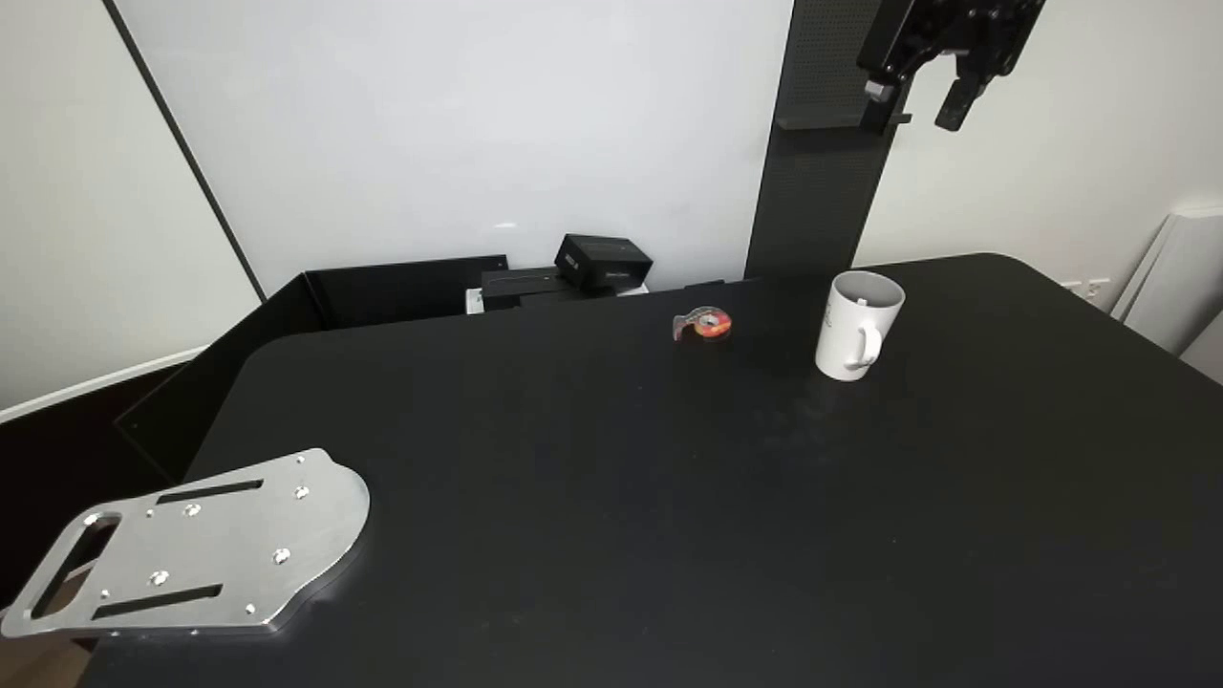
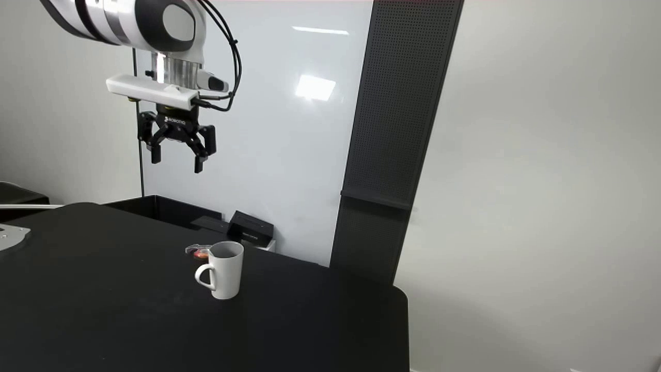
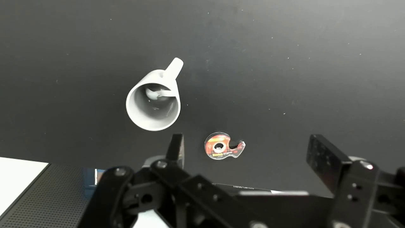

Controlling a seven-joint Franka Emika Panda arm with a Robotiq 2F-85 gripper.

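Observation:
A white mug [image 1: 846,334] stands upright on the black table, its handle turned toward the front in exterior view 1. Looking down in the wrist view, I see into the mug [image 3: 152,104]; a white piece, perhaps a spoon, lies inside. A small clear tape dispenser with an orange-red roll [image 3: 218,146] rests flat near the mug, toward the table's back edge. High above the tabletop hangs my gripper [image 2: 177,166], open, its fingers wide apart with nothing between them. In the wrist view the tape shows between the two fingers, far below them.
A silver metal plate [image 1: 218,545] lies at the table's left edge. Behind the back edge are a black box [image 1: 604,263] and a black tray [image 1: 390,294]. A dark perforated panel [image 2: 393,111] rises behind the table. The middle and front of the tabletop are bare.

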